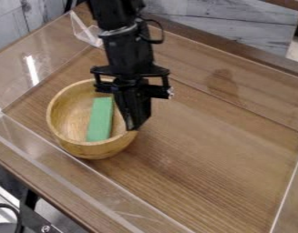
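A round wooden bowl [71,138] sits at the left of the wooden table, with a green block [100,118] lying inside it. My black gripper [137,121] hangs at the bowl's right rim, near the block, shut with nothing visible between its fingers. The arm reaches down from the top of the view and covers part of the bowl's back rim.
The wooden table [212,164] is clear to the right and in front. Grey-white boards run along the back, and a small clear object stands at the upper left. A black cable lies at the lower left edge.
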